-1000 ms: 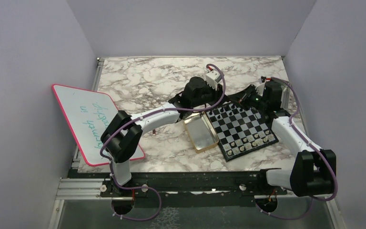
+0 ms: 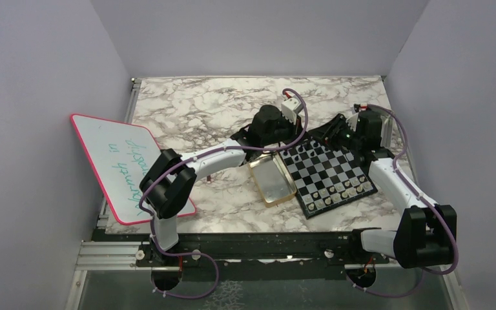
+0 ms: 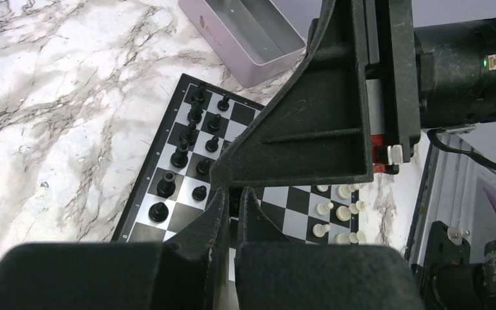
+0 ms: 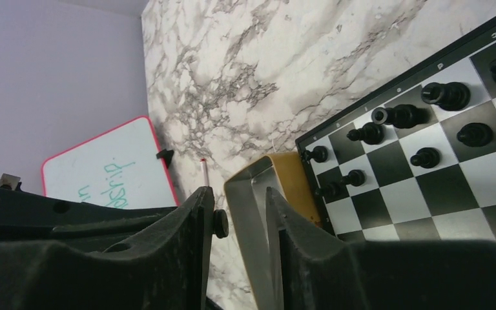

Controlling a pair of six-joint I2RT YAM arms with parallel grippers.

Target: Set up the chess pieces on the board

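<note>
The chessboard (image 2: 323, 171) lies at the right of the table. Black pieces (image 3: 166, 185) stand along its far side, and pale pieces (image 3: 323, 208) along the near side. My two grippers meet above the far left part of the board. In the left wrist view, my left gripper is shut on a dark piece, mostly hidden by the fingers. The piece's rounded dark end (image 4: 220, 223) shows between the spread fingers of my right gripper, close to one of them. The right gripper is open, and a finger (image 3: 297, 142) of it fills much of the left wrist view.
An open metal box (image 4: 297, 184) sits against the board's left side; the visible part of its inside looks empty. A whiteboard (image 2: 113, 171) leans at the left, with a red pen (image 2: 208, 179) on the table nearby. Behind the board, the marble surface is free.
The right gripper's fingers have parted.
</note>
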